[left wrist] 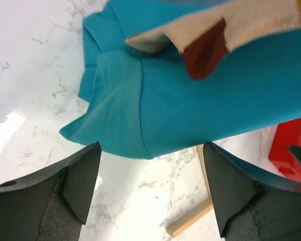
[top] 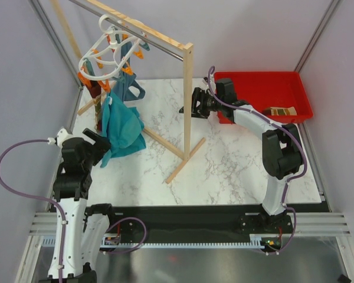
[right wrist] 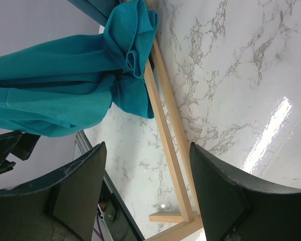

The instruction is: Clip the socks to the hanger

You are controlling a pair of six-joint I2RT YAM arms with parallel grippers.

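From the metal rail hangs a white round hanger (top: pixel 109 57) with orange and teal clips. A brown patterned sock (top: pixel 93 88) hangs at its left side; in the left wrist view that striped sock (left wrist: pixel 205 45) crosses the upper right. Teal cloth (top: pixel 123 127) hangs below the hanger and is also seen in the right wrist view (right wrist: pixel 80 95). My left gripper (top: pixel 97 141) is beside the cloth's lower left, its fingers apart with nothing between them. Over on the right, my right gripper (top: pixel 189 111) stands open and empty by the wooden post, away from the cloth.
A red bin (top: pixel 259 88) at the back right holds a beige-and-brown sock (top: pixel 281 111). The wooden stand's post (top: pixel 187 106) and foot (top: pixel 186 160) stand between the arms. The table's front middle (top: pixel 135 183) is bare.
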